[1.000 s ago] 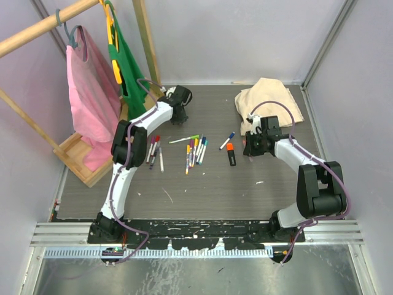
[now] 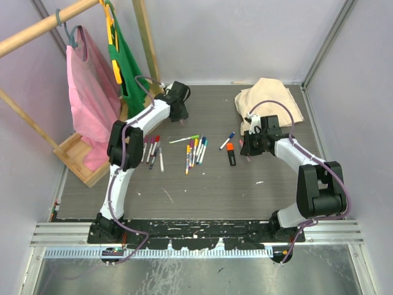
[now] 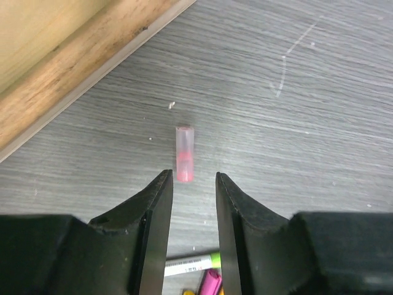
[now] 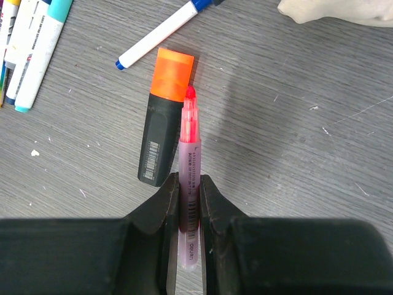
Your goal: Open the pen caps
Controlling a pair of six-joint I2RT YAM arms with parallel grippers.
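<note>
A pink cap [image 3: 185,153] lies on the table beyond the fingertips of my left gripper, which is open with nothing between its fingers. My right gripper is shut on a pink marker [image 4: 190,160], its red tip uncovered. An orange-capped black highlighter [image 4: 159,129] lies beneath it on the table. A blue-capped white pen [image 4: 156,37] lies above that. More pens [image 2: 194,150] in several colours lie in the middle of the table, with a green one [image 3: 187,265] under the left gripper.
A wooden rack [image 2: 83,169] with pink and green garments stands at the left. A beige cloth [image 2: 273,92] lies at the back right. The front of the table [image 2: 215,196] is mostly clear.
My left gripper has lifted slightly away from the table, leaving the pink cap visible beneath it in the top view. The right arm shows little movement.
</note>
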